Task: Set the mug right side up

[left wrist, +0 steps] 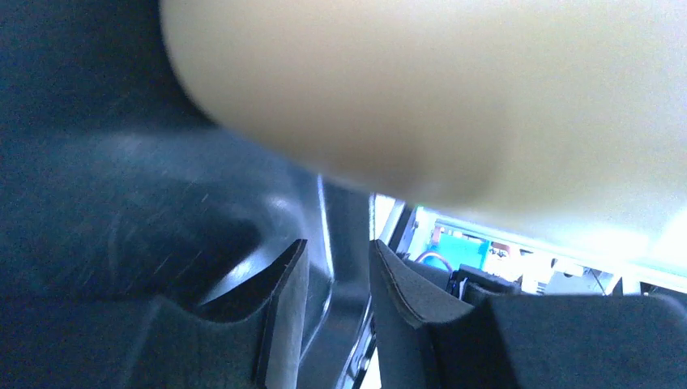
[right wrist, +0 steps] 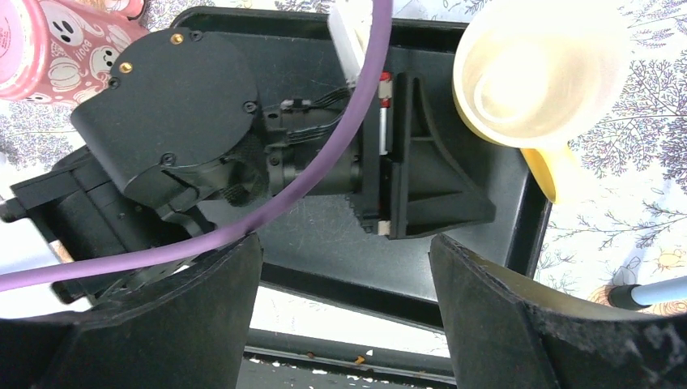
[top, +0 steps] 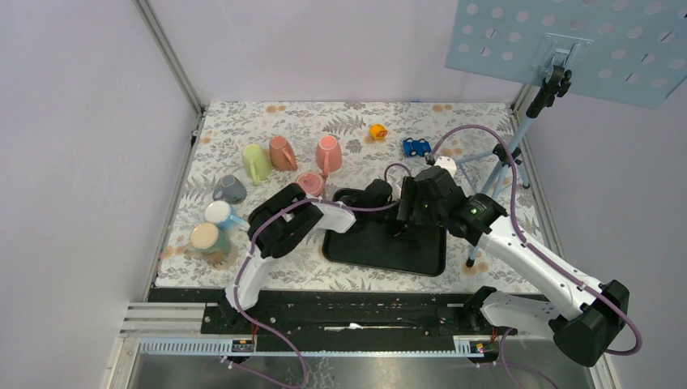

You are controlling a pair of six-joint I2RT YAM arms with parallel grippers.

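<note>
A cream-and-yellow mug (right wrist: pixel 535 73) stands mouth up at the right end of the black tray (top: pixel 381 259), its handle reaching over the rim; in the top view my arms mostly hide it. My left gripper is low in the tray, the mug's blurred wall just above its fingers, which are parted with nothing seen between them. My right gripper hangs over the tray, fingers wide apart, above the left gripper and beside the mug.
Several other mugs, such as the pink one (top: pixel 328 152), lie or stand at left and back. A blue toy (top: pixel 416 147) and yellow toy (top: pixel 377 131) sit behind the tray; a tripod (top: pixel 486 186) stands at right.
</note>
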